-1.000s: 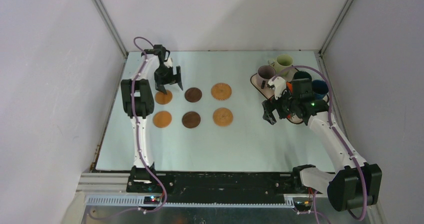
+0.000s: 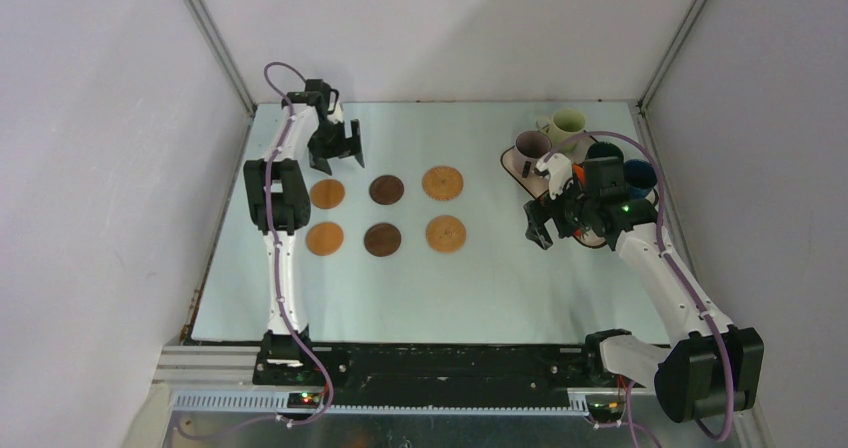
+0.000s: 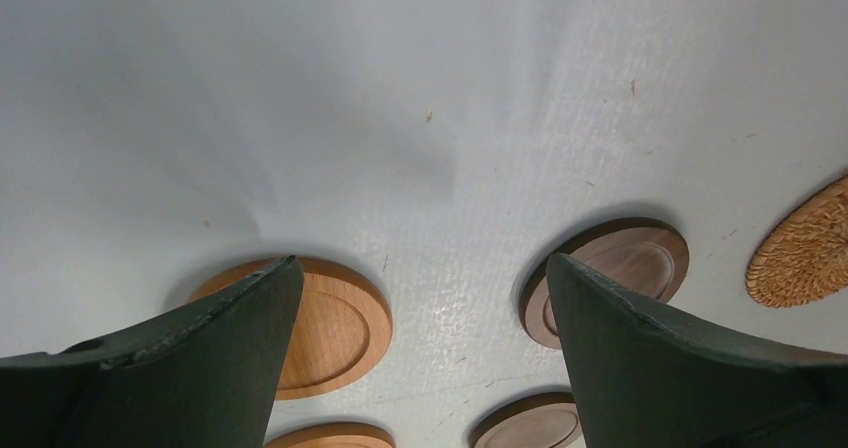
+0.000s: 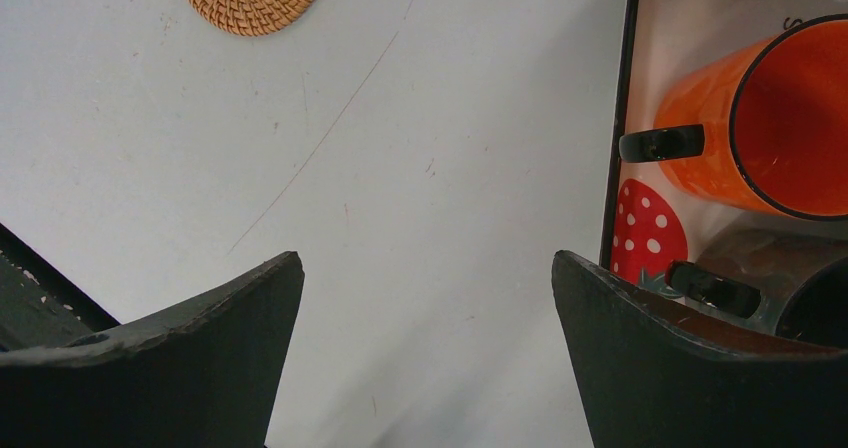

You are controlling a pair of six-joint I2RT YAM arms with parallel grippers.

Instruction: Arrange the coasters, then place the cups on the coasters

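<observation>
Several round coasters lie in two rows on the table: light wooden [image 2: 325,238], dark brown [image 2: 384,238] and woven [image 2: 445,234]. My left gripper [image 2: 336,148] is open and empty above the back-left coasters, with a wooden coaster [image 3: 330,338] below it. My right gripper [image 2: 538,224] hangs open and empty by a tray at the right, which holds several cups, among them an orange cup [image 4: 700,168], a grey cup [image 4: 740,248], a green cup [image 2: 568,126] and a blue cup [image 2: 640,175].
The tray's rim [image 4: 622,68] bounds the cups. The table's front middle [image 2: 420,298] and back middle are clear. Walls stand on the left, right and back.
My left gripper has moved slightly toward the back of the table, off the back-left wooden coaster. The right arm and the objects are unchanged.
</observation>
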